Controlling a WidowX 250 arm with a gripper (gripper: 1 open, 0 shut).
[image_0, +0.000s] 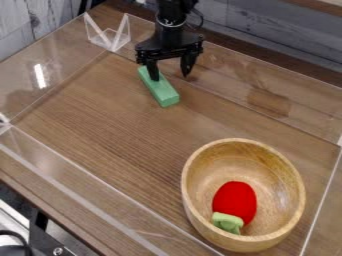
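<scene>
The black gripper (170, 56) is at the top middle of the camera view, its fingers spread open at the upper end of a green block (162, 90) lying on the wooden table (107, 160). Whether the fingers touch the block is hard to tell.
A wooden bowl (214, 160) at the lower right holds a red object (234, 200) with a green part. Clear or white racks stand at the left edge and upper left. The middle of the table is clear.
</scene>
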